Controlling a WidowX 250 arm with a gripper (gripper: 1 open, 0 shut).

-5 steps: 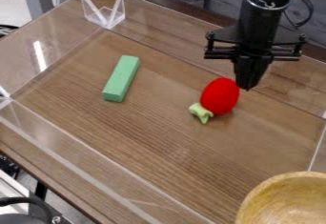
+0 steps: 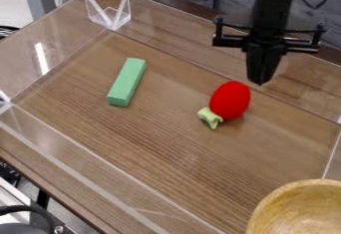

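My black gripper hangs over the back right of the wooden table, above and slightly right of a red oval object, apart from it. It is shut, with nothing visible between its fingers. A small pale green piece lies at the red object's lower left. A green rectangular block lies on the left side of the table.
A clear plastic container stands at the back left. A large yellow bowl is cut off at the front right. The wooden table is bare in the middle and front.
My gripper has moved up in the view, away from the red object, compared with about a second ago. The objects on the table look unmoved.
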